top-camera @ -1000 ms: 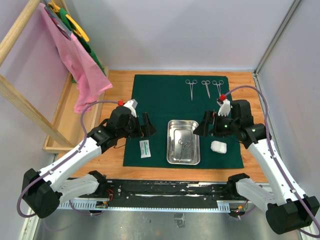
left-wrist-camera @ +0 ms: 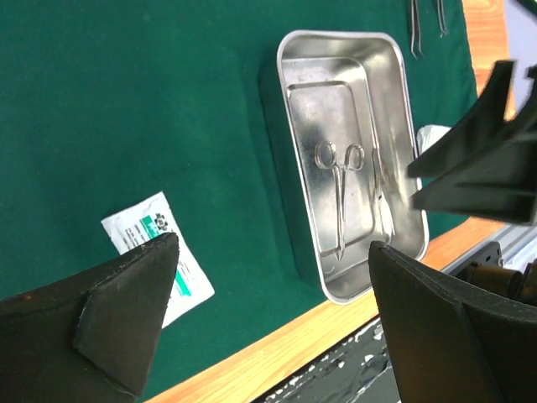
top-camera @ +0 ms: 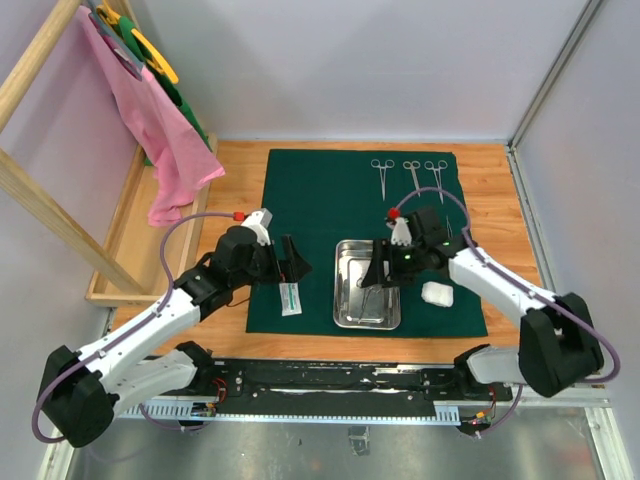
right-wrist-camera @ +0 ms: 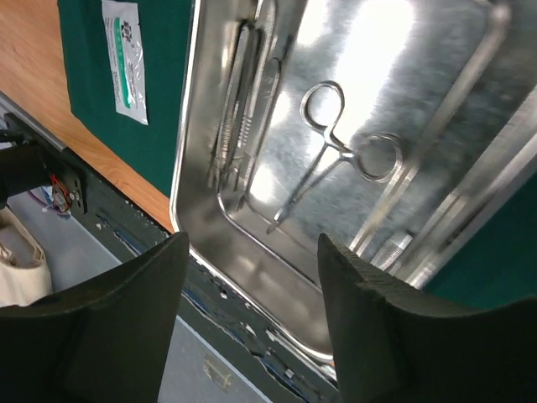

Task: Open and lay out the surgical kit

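Note:
A steel tray [top-camera: 341,300] lies on the green cloth [top-camera: 300,200]. Inside it, the right wrist view shows ring-handled scissors [right-wrist-camera: 330,144] and several slim steel instruments [right-wrist-camera: 243,101] along one side. My right gripper [top-camera: 371,277] is above the tray, its fingers apart with nothing between them; in its wrist view, the gap [right-wrist-camera: 252,252] is over the tray's end. My left gripper [top-camera: 280,276] stands open and empty, left of the tray, above the white-and-green packet [left-wrist-camera: 165,252]. Three ring-handled instruments [top-camera: 383,178] lie in a row at the cloth's back right.
A white gauze bundle [top-camera: 437,294] rests on the cloth right of the tray. Pink cloth [top-camera: 150,130] hangs from the wooden rack [top-camera: 70,225] at left. The cloth's back left and middle are bare.
From right of the tray, my right arm has swung left and its gripper is now over the tray. The left gripper has shifted only slightly. Tray and packet stay put.

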